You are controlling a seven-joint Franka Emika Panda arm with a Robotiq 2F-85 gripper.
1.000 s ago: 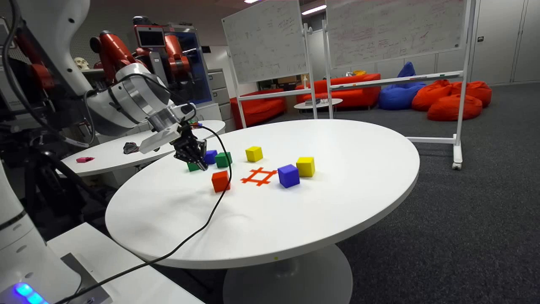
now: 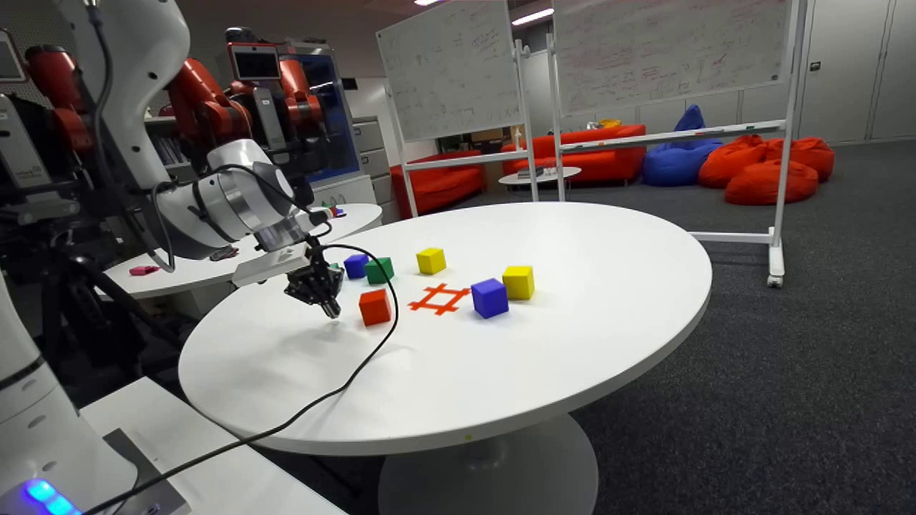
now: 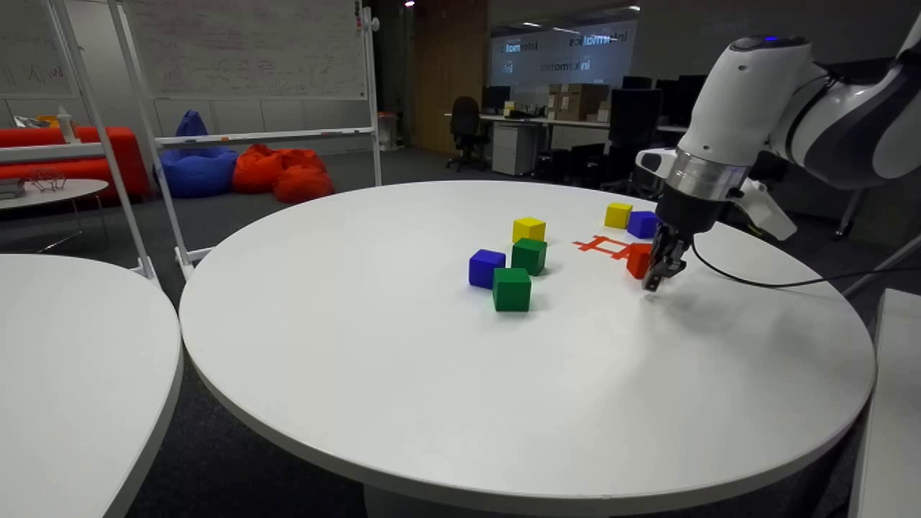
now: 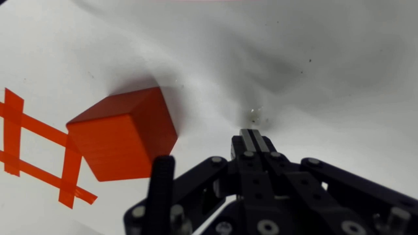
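Shut with nothing between its fingertips, my gripper points down just above the white tabletop [image 4: 203, 156]. To its left in the wrist view sits a red cube [image 4: 113, 145], apart from the fingers. Just left of that cube lies a crossed square of red-orange tape [image 4: 37, 148], one strip partly covered by the cube in this view. From exterior view 1, the gripper [image 2: 332, 313] is beside the red cube [image 2: 375, 307]. In exterior view 2 the gripper [image 3: 652, 285] stands in front of the red cube [image 3: 637, 260] and hides part of it.
A blue cube [image 2: 489, 297] and a yellow cube [image 2: 519, 282] stand right of the tape. Behind are another yellow cube [image 2: 431, 261], a green cube [image 2: 378, 270] and a blue cube [image 2: 356, 266]. A second green cube [image 3: 511, 289] stands close by those green and blue cubes. The table's front is clear.
My gripper has come down and toward the table's near left side, from above the red cube's far side to beside it. The cubes look unmoved.
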